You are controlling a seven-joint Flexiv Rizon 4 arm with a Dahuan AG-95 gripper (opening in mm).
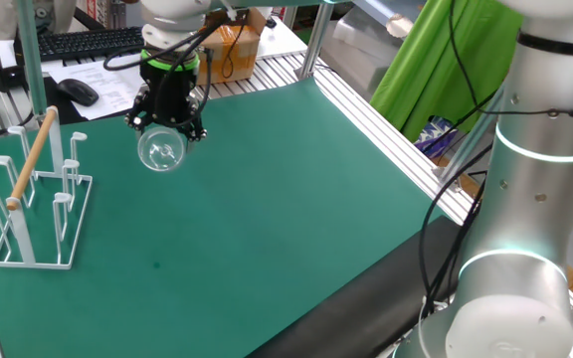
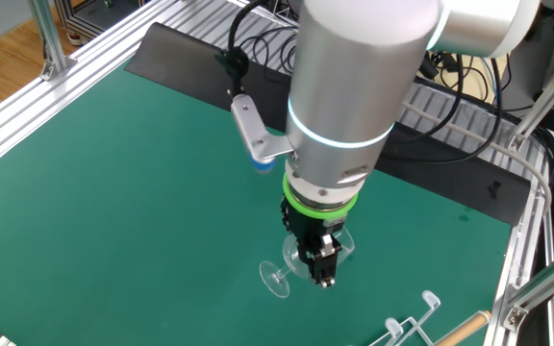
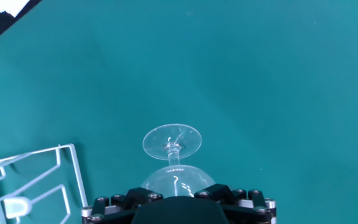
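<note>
A clear stemmed glass (image 1: 161,150) hangs in my gripper (image 1: 168,129) above the green table, its open mouth toward the exterior view 1 camera. In the second exterior view the glass lies tipped on its side, its foot (image 2: 275,280) out to the left of the black fingers (image 2: 326,272). The wrist view has the stem pointing away from me and the bowl (image 3: 178,179) between the fingers, which are shut on it. The gripper's black body hides the bowl's near end. A white wire rack (image 1: 33,266) with a wooden handle (image 1: 34,159) stands left of the gripper.
The green tabletop (image 1: 267,219) is bare to the right of the rack and in front of the gripper. A keyboard (image 1: 93,43), a mouse (image 1: 78,91) and a cardboard box (image 1: 232,50) lie beyond the far edge. A black strip (image 1: 376,298) borders the robot's side.
</note>
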